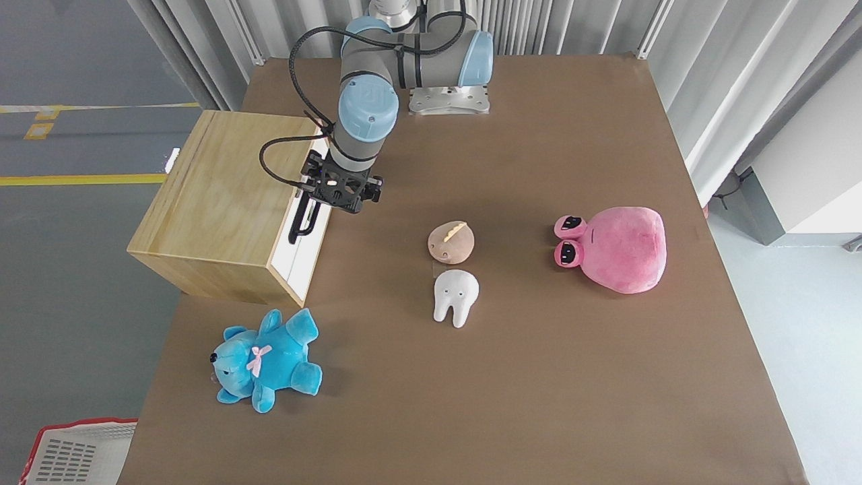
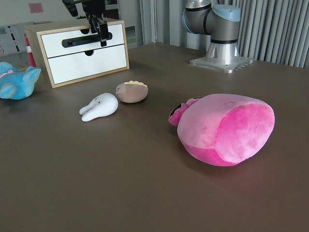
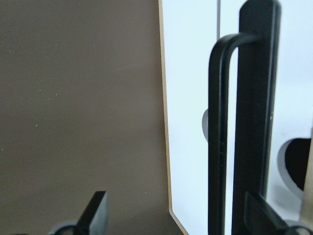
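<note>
A wooden drawer cabinet (image 1: 210, 194) has two white fronts, with a black bar handle (image 3: 217, 142) on the upper drawer (image 2: 58, 43). My gripper is open at that handle, which lies between its fingertips toward the right one in the wrist view. In the left view the gripper (image 2: 100, 36) hangs down in front of the upper drawer; in the front view it covers part of the handle. Whether it touches the handle cannot be told.
A blue bear (image 1: 279, 364) lies beside the cabinet. A white plush (image 1: 456, 291), a beige plush (image 1: 448, 246) and a large pink plush (image 1: 622, 250) lie on the table (image 1: 525, 388). The table's near part is clear.
</note>
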